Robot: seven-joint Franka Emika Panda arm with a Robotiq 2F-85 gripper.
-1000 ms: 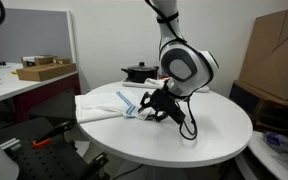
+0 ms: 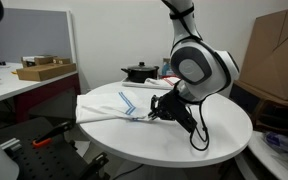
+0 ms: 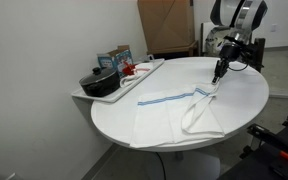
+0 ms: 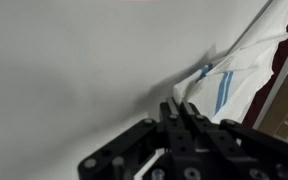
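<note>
A white cloth with blue stripes (image 3: 154, 122) lies on the round white table, part flat and part folded over. In the wrist view, one bunched end of the cloth (image 4: 234, 83) runs into my gripper, which is shut on it. My gripper (image 2: 152, 114) is low over the table in exterior view 1, at the right end of the cloth (image 2: 104, 106). From exterior view 2, the gripper (image 3: 216, 79) is at the cloth's far right end, the fabric stretching from it toward the near edge. The fingertips are small and dark there.
A black lidded pot (image 3: 101, 80) stands on a tray (image 3: 129, 89) at the table's edge, with a red-and-white item (image 3: 137, 71) beside it. Boxes (image 2: 46, 71) sit on a side surface at left. Bare table (image 2: 164, 145) lies in front of the arm.
In exterior view 1 the arm has shifted to the right over the last second. The cloth's gripped end has come along, stretching out to the right.
</note>
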